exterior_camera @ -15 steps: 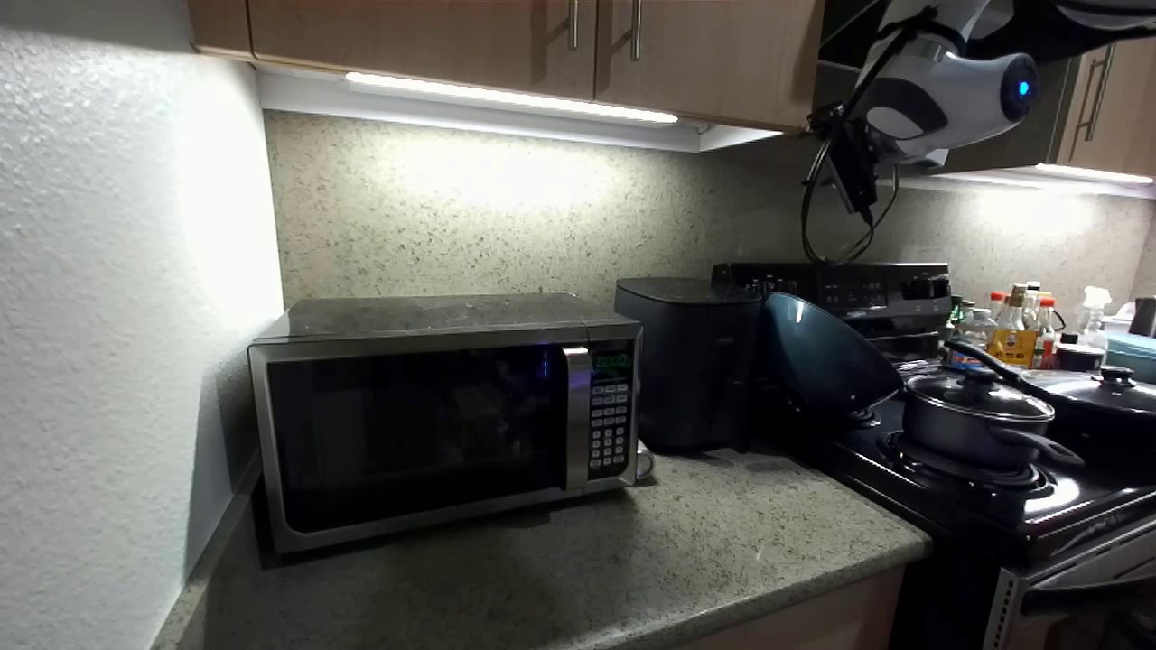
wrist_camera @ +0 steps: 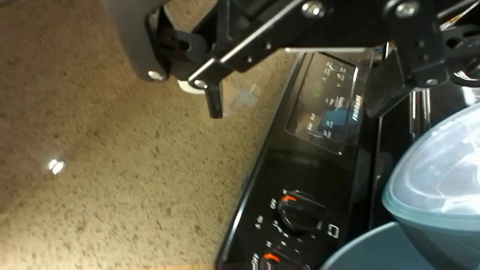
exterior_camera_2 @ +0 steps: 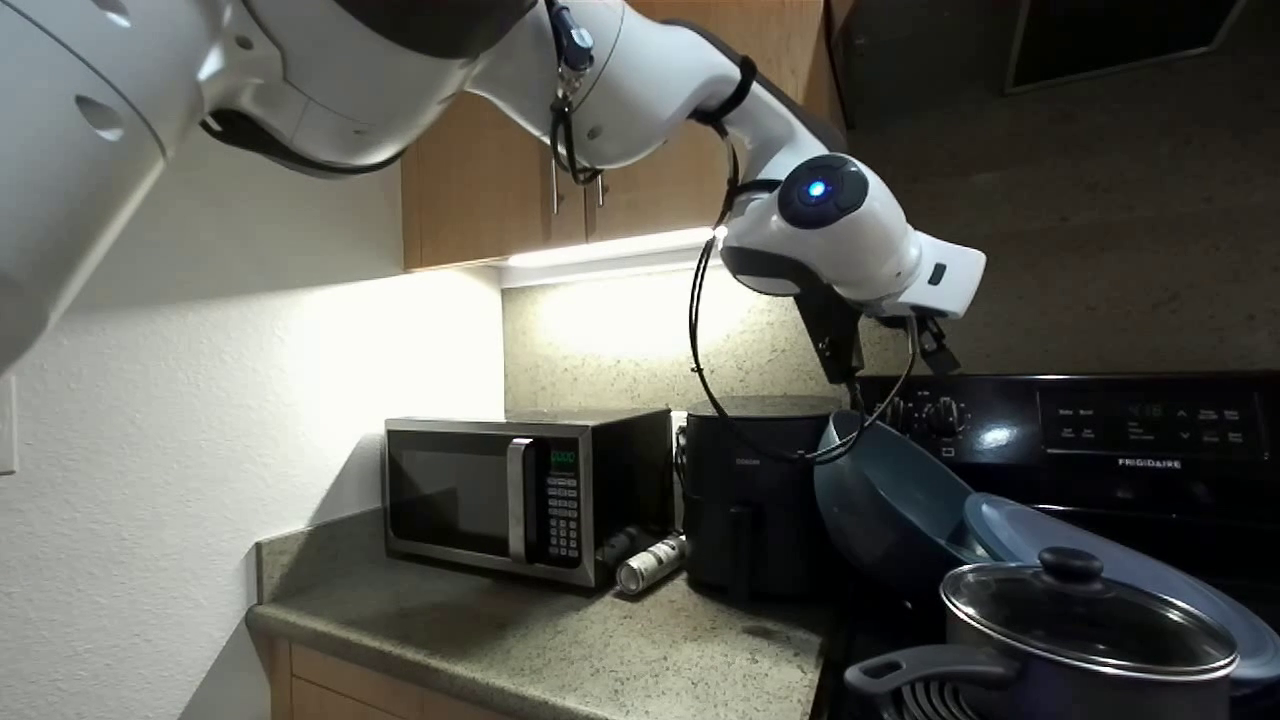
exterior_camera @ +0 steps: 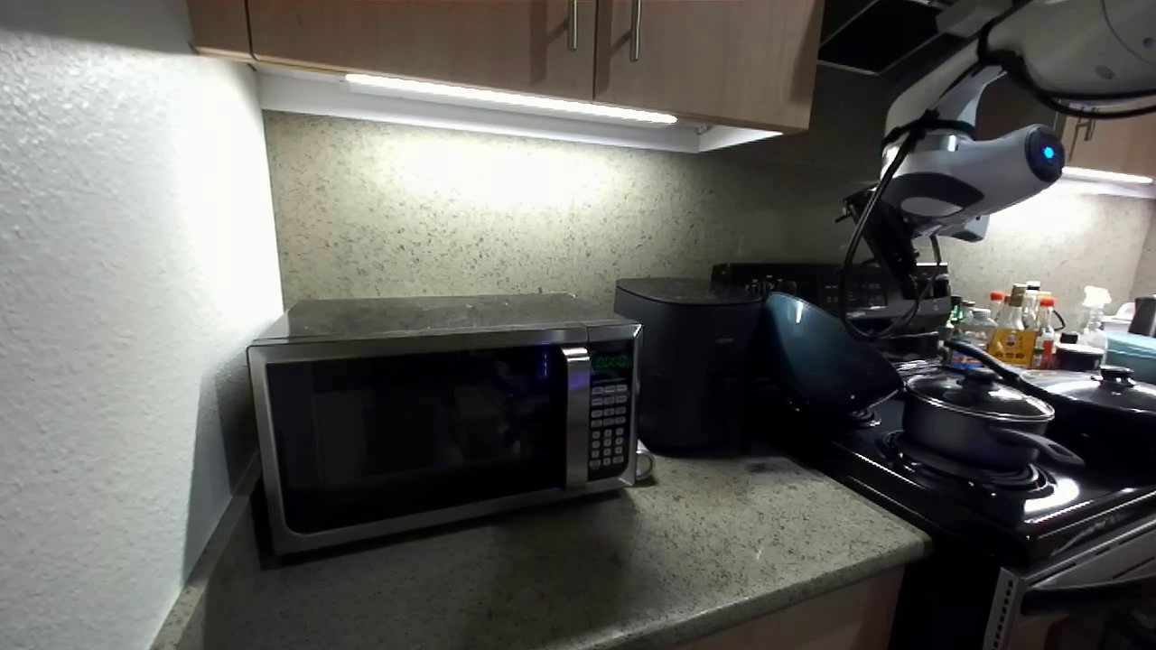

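Observation:
My gripper is open in the wrist view, its two dark fingers wide apart with nothing between them. Beyond the gap are the speckled backsplash and the black stove control panel (wrist_camera: pixel 315 171). One knob (wrist_camera: pixel 299 211) on that panel shows clearly below the gripper. In exterior view 2 the arm's wrist (exterior_camera_2: pixel 840 228) hangs above the air fryer (exterior_camera_2: pixel 750 516) and a tilted blue-grey bowl (exterior_camera_2: pixel 894 492). The bowl leans on the stove beside the air fryer. A clear, pale-rimmed lid or bowl (wrist_camera: pixel 436 180) lies to the right in the wrist view.
A steel microwave (exterior_camera: pixel 444 422) with its door shut stands on the counter (exterior_camera: pixel 694 542). A lidded pot (exterior_camera: pixel 975 412) sits on a burner, with bottles (exterior_camera: pixel 1013 330) behind. A loose cable (exterior_camera_2: pixel 708 360) loops below the wrist. The counter's front is clear.
In exterior view 1 the arm has come down and shifted to the right, with its cable now hanging lower, close to the bowl. The counter and stove items have not moved.

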